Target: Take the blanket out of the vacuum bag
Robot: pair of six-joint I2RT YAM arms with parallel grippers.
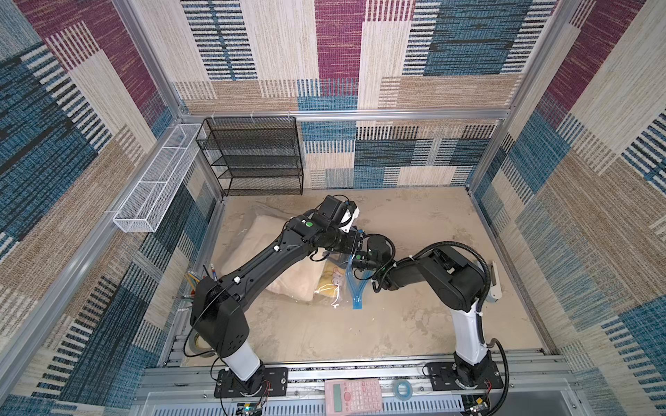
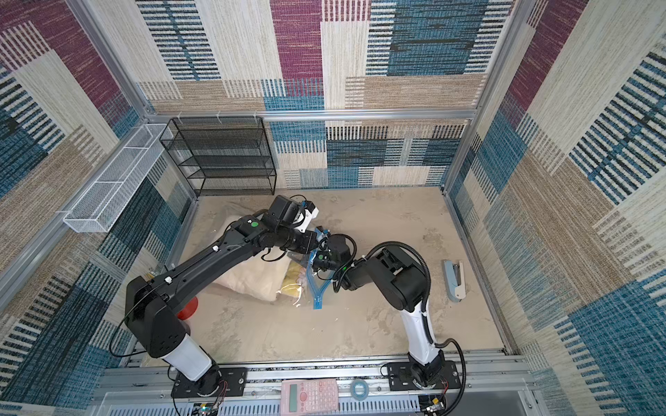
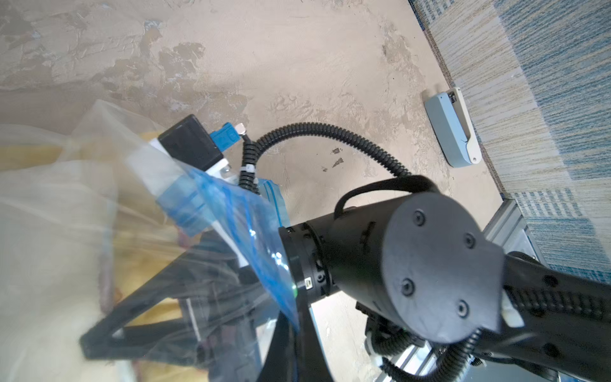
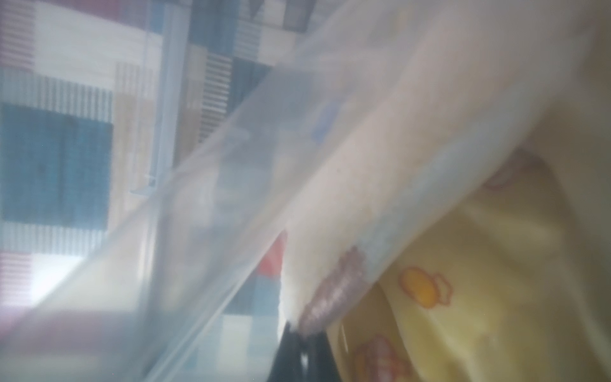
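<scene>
The clear vacuum bag [image 1: 246, 242] lies left of centre, holding a cream blanket [image 2: 242, 277] and a yellow printed cloth [image 4: 471, 267]. My left gripper is shut on the bag's blue zipper edge [image 3: 254, 229], near its middle. My right gripper is inside the bag opening, seen through the plastic in the left wrist view. It is shut against the cream fabric with a pinkish edge; whether it holds any is unclear.
A stapler [image 2: 454, 280] lies at the right side of the table. A black wire rack [image 1: 249, 156] stands at the back left. The table's right part is mostly clear.
</scene>
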